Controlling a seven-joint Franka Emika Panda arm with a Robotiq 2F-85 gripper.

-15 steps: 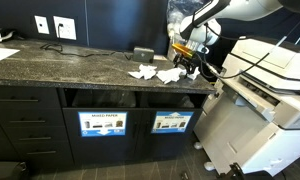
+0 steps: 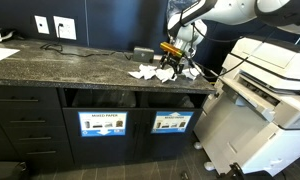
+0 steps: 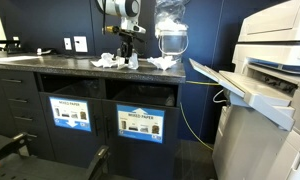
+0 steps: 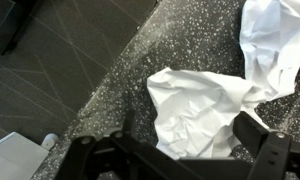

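Note:
Crumpled white paper lies on the dark speckled counter (image 2: pixel 90 66). In the wrist view one crumpled piece (image 4: pixel 190 108) is between and beyond the fingers of my gripper, which stands open above it. Another white piece (image 4: pixel 273 45) lies at the upper right, close beside it or touching. In exterior view 1 my gripper (image 2: pixel 172 62) points down over the paper cluster, with one piece (image 2: pixel 145 71) to its left. Whether the fingers touch the paper cannot be made out.
Below the counter are two open bins with mixed paper signs (image 2: pixel 102 124) (image 2: pixel 172 122). A white printer (image 2: pixel 260 105) stands right of the counter. A clear plastic bin (image 3: pixel 173 42) is at the counter's back right. The left of the counter is mostly clear.
My arm has moved left over the counter, from the right side of the paper cluster toward its middle. The papers show no clear movement.

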